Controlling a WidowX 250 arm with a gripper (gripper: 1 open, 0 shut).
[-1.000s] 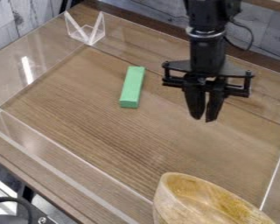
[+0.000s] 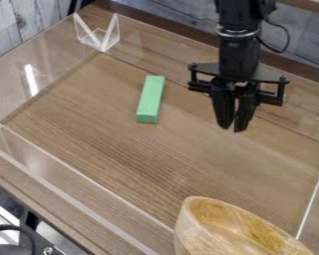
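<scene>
The black gripper [image 2: 233,105] hangs over the right half of the wooden floor, its fingers pointing down, with nothing visible between them; how wide it stands is hard to make out. A green block [image 2: 151,99] lies to its left, apart from it.
A large yellow bowl-like object [image 2: 229,230] sits at the bottom right. A clear plastic piece [image 2: 96,35] is at the upper left. Walls edge the floor at left, back and right. The middle and lower left are clear; a black cable lies at the bottom left corner.
The gripper has shifted slightly upward in the view, toward the back. The block and yellow object are unchanged.
</scene>
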